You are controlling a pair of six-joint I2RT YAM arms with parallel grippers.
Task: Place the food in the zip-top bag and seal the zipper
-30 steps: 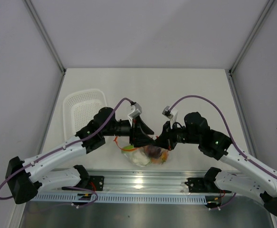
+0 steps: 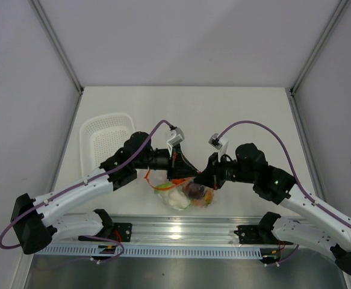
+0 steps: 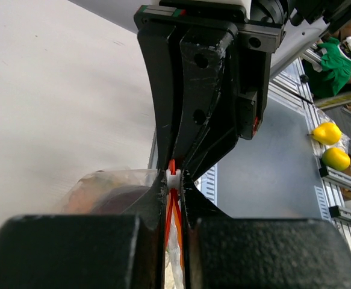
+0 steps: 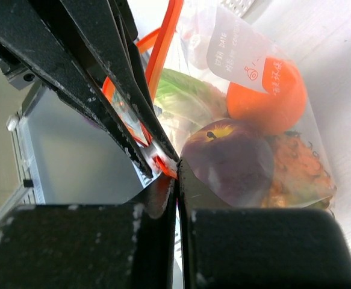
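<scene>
The clear zip bag (image 4: 238, 51) lies on the table with food inside: leafy greens (image 4: 184, 96), an orange (image 4: 265, 114), a dark plum-like fruit (image 4: 232, 162) and an orange-coloured crumbly food (image 4: 298, 171). Its orange zipper strip (image 4: 165, 51) bows out in a loop. My left gripper is shut on the white slider (image 4: 157, 155) of that strip. Close beside it, at the strip's end, my right gripper is shut; whether a thin bag edge lies between its tips is unclear. Both arms hide part of the bag from above.
A white perforated basket (image 2: 83, 144) stands at the left of the table, apparently empty. Behind the grippers the white tabletop (image 2: 193, 108) is clear. A metal rail (image 2: 175, 229) runs along the front edge, near the bag.
My left gripper has moved slightly right, toward the right gripper, and its fingers have narrowed. The right arm has shifted only a little; the bag lies nearly as before.
</scene>
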